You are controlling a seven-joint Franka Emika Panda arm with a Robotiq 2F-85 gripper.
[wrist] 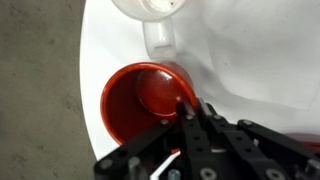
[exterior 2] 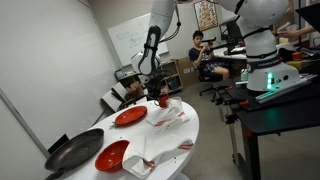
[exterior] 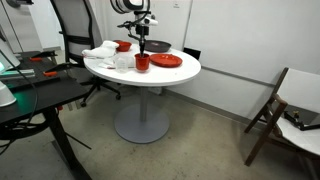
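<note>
A red cup (exterior: pixel 142 63) is at the near edge of the round white table, below the arm. In the wrist view the gripper is shut on the rim of the red cup (wrist: pixel 125 108), and the cup's inside looks empty. From the second exterior view, the red cup (exterior 2: pixel 163 101) appears beyond the cloth, beneath the arm. Whether its base touches the table cannot be told.
A clear cup (wrist: pixel 153 5) with a handle lies close beside the red cup. The red plate (exterior: pixel 166 60), dark pan (exterior 2: pixel 76 150), red bowl (exterior 2: pixel 111 156) and white cloth (exterior 2: pixel 158 145) share the table (exterior: pixel 185 73). Bare tabletop shows at the right.
</note>
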